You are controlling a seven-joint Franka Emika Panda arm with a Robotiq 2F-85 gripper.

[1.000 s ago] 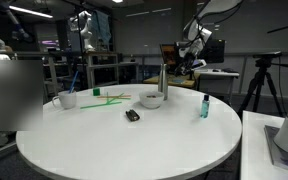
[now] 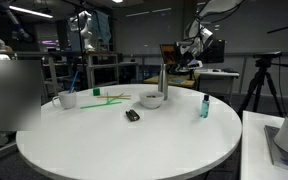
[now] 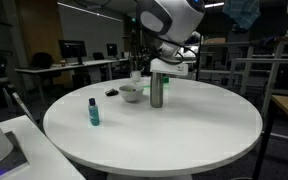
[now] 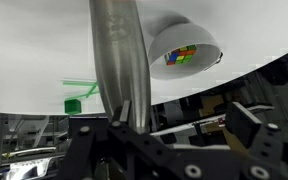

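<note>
A tall silver bottle (image 3: 157, 90) stands upright on the round white table. My gripper (image 3: 167, 68) is near the bottle's top, held by the white arm. In the wrist view the bottle (image 4: 117, 45) fills the left middle, reaching down toward the open fingers. Nothing shows as gripped. Beside the bottle sits a white bowl (image 2: 152, 100), and a small multicoloured cube (image 4: 181, 55) lies in the bowl in the wrist view.
A white mug (image 2: 66, 99), a green block (image 2: 96, 91), green sticks (image 2: 108, 102) and a black object (image 2: 132, 115) are spread over the table (image 2: 104, 150). A small blue bottle (image 3: 93, 112) stands near the edge. Much of the table is bare.
The arm has shifted slightly up and to the right in exterior view 1. The objects on the table look unmoved.
</note>
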